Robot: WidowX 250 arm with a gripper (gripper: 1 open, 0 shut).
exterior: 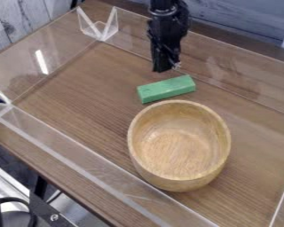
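Note:
My black gripper (165, 62) hangs at the top centre of the camera view, just behind a green block (166, 88), apart from it. It looks shut, with nothing visible between its fingers, though they are small and dark. The green block lies slightly angled on the wooden floor of the tray.
A round tan wooden bowl (179, 144) stands in front of the green block. A clear plastic piece (98, 24) is at the back left. The left and right of the wooden surface are clear. Black cables sit at the lower left corner, outside the tray.

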